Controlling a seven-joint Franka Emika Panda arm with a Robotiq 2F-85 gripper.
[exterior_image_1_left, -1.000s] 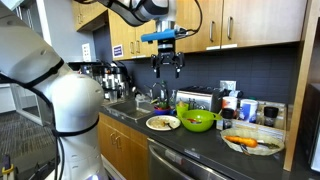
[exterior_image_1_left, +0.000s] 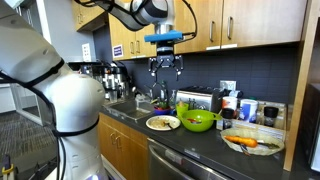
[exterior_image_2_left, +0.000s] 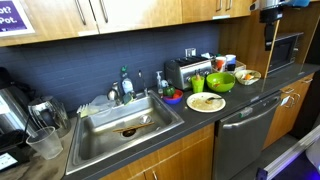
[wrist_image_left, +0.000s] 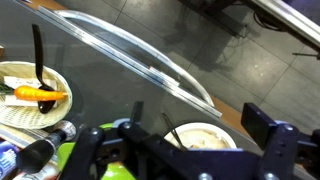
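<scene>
My gripper (exterior_image_1_left: 166, 73) hangs high above the counter, open, with its fingers apart and empty. Seen from the wrist view, the two dark fingers (wrist_image_left: 268, 135) frame a plate (wrist_image_left: 178, 137) whose contents are partly cut off at the bottom edge. A green bowl (exterior_image_1_left: 200, 121) stands on the counter beside the pale plate (exterior_image_1_left: 163, 123). Farther right, a woven basket (exterior_image_1_left: 226, 142) holds an orange carrot (wrist_image_left: 40, 94) and a black ladle (wrist_image_left: 38, 62). Nothing touches the gripper.
A toaster (exterior_image_2_left: 190, 72) stands against the back wall, with the sink (exterior_image_2_left: 95, 150) to the left. A small blue bowl (exterior_image_2_left: 171, 97) sits near the plate. Upper cabinets (exterior_image_1_left: 228, 25) hang behind the arm. The dishwasher (exterior_image_2_left: 240, 137) is below the counter.
The gripper has tilted a little and shifted slightly lower. The bowls, plate and basket have stayed where they were.
</scene>
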